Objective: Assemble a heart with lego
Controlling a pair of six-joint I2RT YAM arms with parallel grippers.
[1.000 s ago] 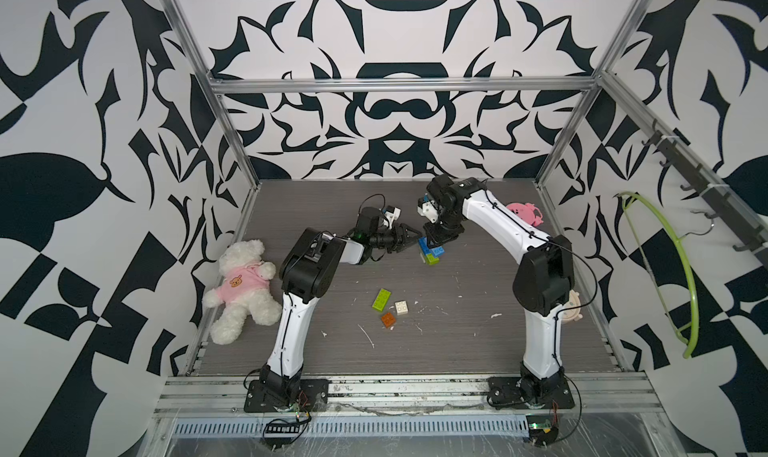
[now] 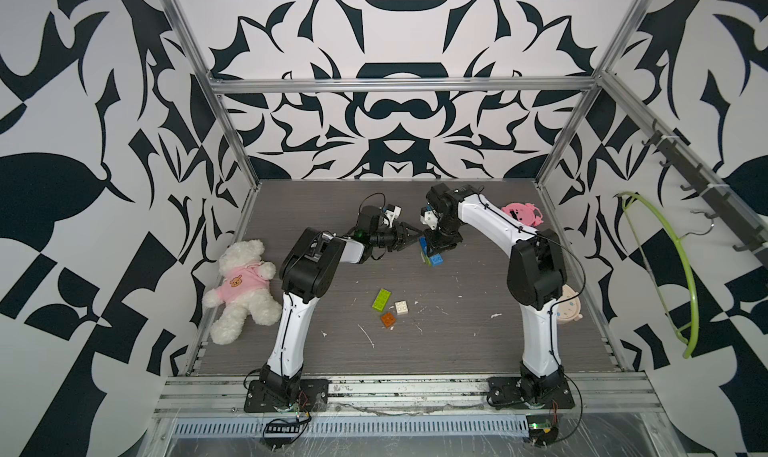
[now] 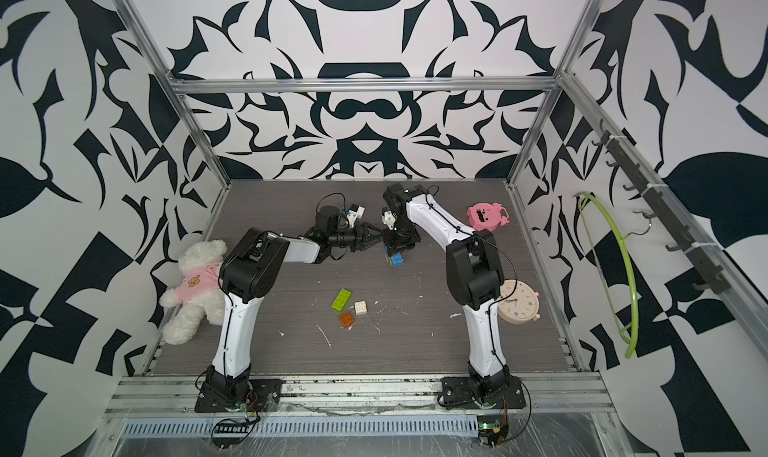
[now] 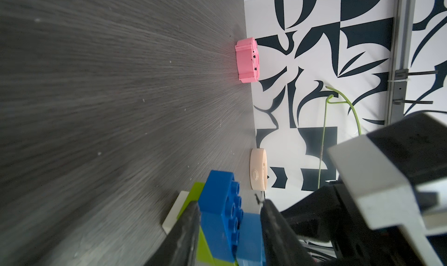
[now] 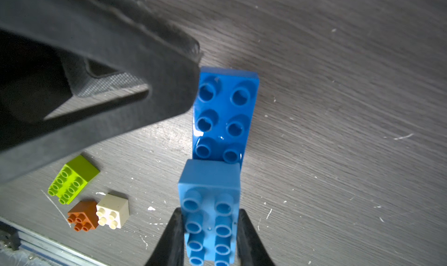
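Observation:
A dark blue brick lies studs up on a lime-green piece (image 4: 198, 191), with a white piece (image 4: 177, 210) lower down in the left wrist view. My left gripper reaches in from the left, its fingertips apart on either side of this stack; whether they touch it is unclear. One left finger (image 5: 153, 79) shows beside the dark blue brick in the right wrist view. My right gripper is shut on a light blue brick (image 5: 209, 177), which overlaps the near end of the dark blue one. Whether those two bricks are joined is hidden.
A loose green brick (image 2: 381, 299), a white brick (image 2: 401, 307) and an orange brick (image 2: 388, 319) lie nearer the front. A teddy bear (image 2: 244, 289) sits left; a pink pig (image 3: 488, 216) and a beige round object (image 3: 518, 301) are right. Front-right table has the beige round object on it.
My right gripper and its light blue brick have shifted slightly towards the front, covering more of the green piece; that arm has also swung a little left. My left arm looks still.

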